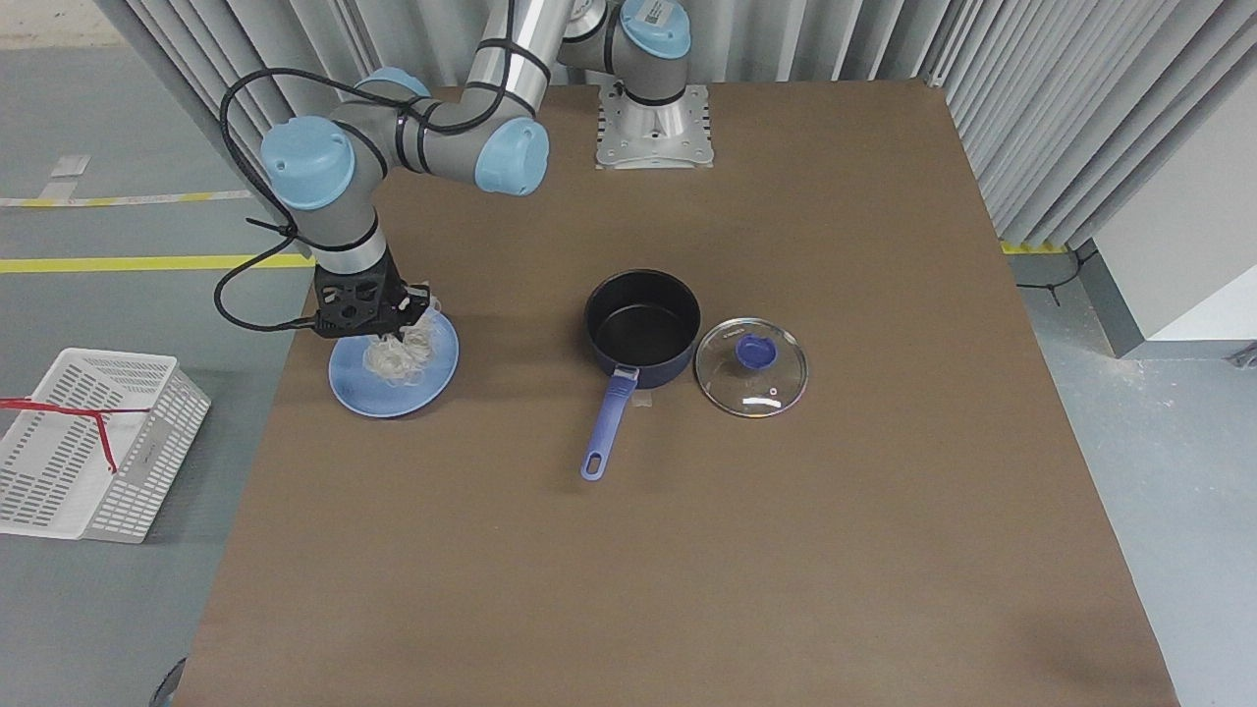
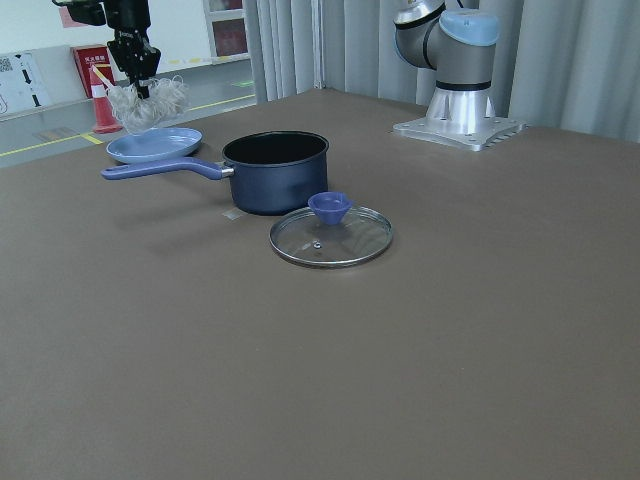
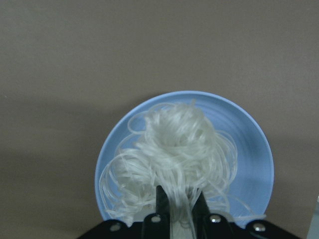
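My gripper is shut on a clump of pale, translucent noodles (image 3: 174, 139), raised above the blue plate (image 1: 430, 389); in the left view the noodles (image 2: 148, 105) hang clear above the plate (image 2: 152, 148). Right of the plate in the front view stands a dark blue saucepan (image 1: 642, 318), empty, its handle pointing to the front. A glass lid (image 1: 750, 379) with a blue knob lies on the table beside the pan.
A white plastic basket (image 1: 141, 471) sits on the floor to the left. The arm's base (image 1: 654, 141) is at the back of the table (image 1: 731, 554). The front and right of the table are clear.
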